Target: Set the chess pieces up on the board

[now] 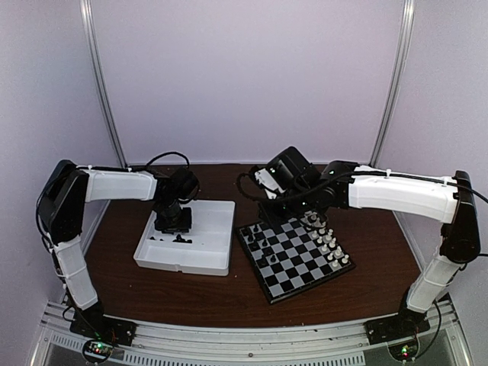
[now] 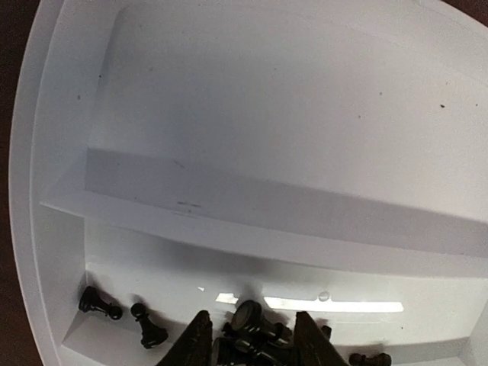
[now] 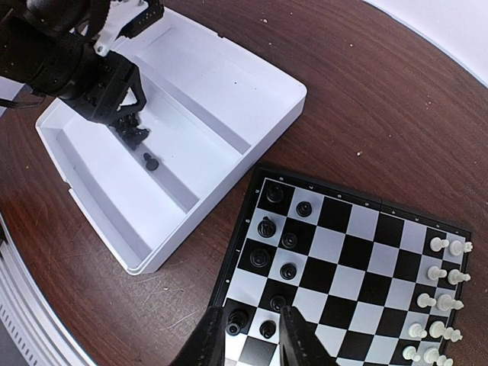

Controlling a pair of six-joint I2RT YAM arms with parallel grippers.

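In the left wrist view, my left gripper is open above a heap of black chess pieces [image 2: 255, 322]; I cannot tell whether its fingers touch them. Loose black pawns [image 2: 151, 326] lie on their sides in the same tray compartment. The white tray [image 1: 204, 261] stands left of the chessboard [image 1: 284, 288]. My right gripper is open, seen over the board's near-left part by a black piece [image 3: 237, 320]. Several black pieces [image 3: 260, 257] stand along one side of the board, and white pieces [image 3: 448, 302] line the opposite side.
The tray's larger compartment [image 2: 267, 99] is empty apart from specks. Bare board squares [image 3: 366, 267] separate the two colours. Dark wooden table [image 3: 366, 114] is otherwise clear around the board. My right arm [image 1: 305, 183] covers the board's far corner from above.
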